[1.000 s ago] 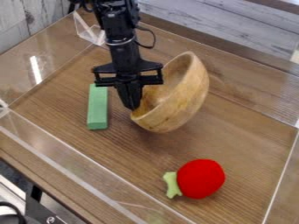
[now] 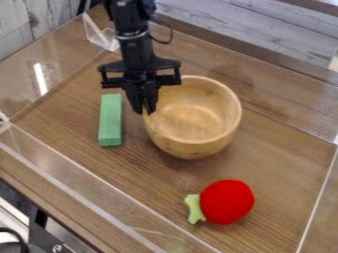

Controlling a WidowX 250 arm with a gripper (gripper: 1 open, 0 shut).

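My black gripper (image 2: pixel 141 91) is at the upper middle, shut on the left rim of a wooden bowl (image 2: pixel 199 114); its fingertips are partly hidden against the rim. A green block (image 2: pixel 110 121) lies just left of the bowl on the wooden table (image 2: pixel 79 158). A red round object with a green stem (image 2: pixel 226 202), like a tomato, lies at the lower right.
The upper right and the left of the tabletop are clear. A pale wall or edge (image 2: pixel 27 25) borders the table at the upper left, and dark cables show at the bottom left corner.
The bowl was strongly tilted a second ago; now it is slightly tilted, with my gripper a little higher at its left rim.
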